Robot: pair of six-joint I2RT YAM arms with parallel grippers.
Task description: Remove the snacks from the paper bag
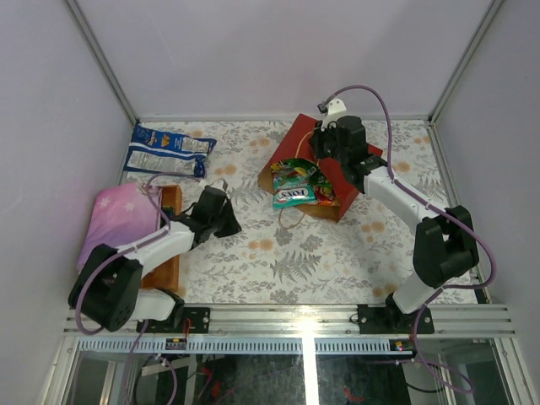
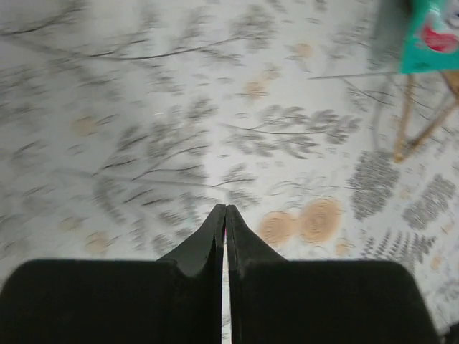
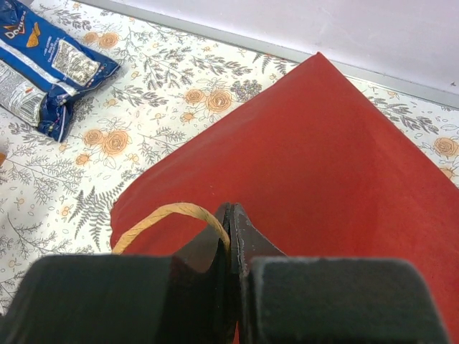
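Observation:
The red paper bag (image 1: 348, 192) lies on its side at the right of the table, its mouth facing front left. Inside the mouth sit a teal snack packet (image 1: 292, 184) and, beside it, a green and red one (image 1: 323, 187). My right gripper (image 1: 319, 148) is above the bag's upper side; in the right wrist view its fingers are shut on the tan cord handle (image 3: 179, 208), which runs in between them. Left of the bag, my left gripper (image 1: 234, 228) is shut, with nothing between its fingertips, over bare cloth.
A blue Doritos bag (image 1: 169, 153) lies at the back left. A wooden box (image 1: 168, 274) with a pink cushion (image 1: 118, 221) on it stands at the left, partly under my left arm. The front middle of the table is clear.

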